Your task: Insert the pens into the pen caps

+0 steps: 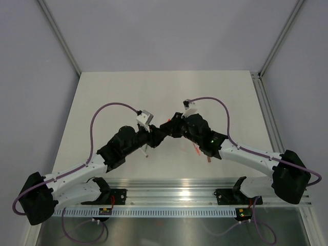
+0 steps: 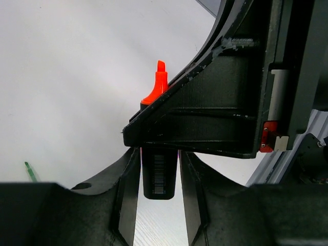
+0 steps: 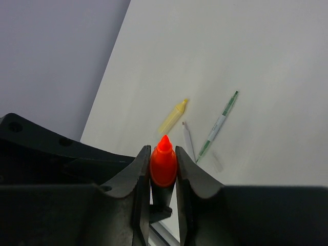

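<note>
An orange-tipped marker with a black body stands upright between my two grippers in the left wrist view. My right gripper is shut on it; the orange tip shows between its fingers in the right wrist view. From below, my left gripper has its fingers on either side of the black lower end, with a narrow gap visible at each side. Whether that black end is a cap or the marker's body cannot be told. One right finger hides the marker's middle. Seen from above, the two grippers meet over the table.
On the white table lie a green pen, a yellow marker, a slim white pen and a faint clear piece. A red pen and a brown piece lie near the right arm. The far table is clear.
</note>
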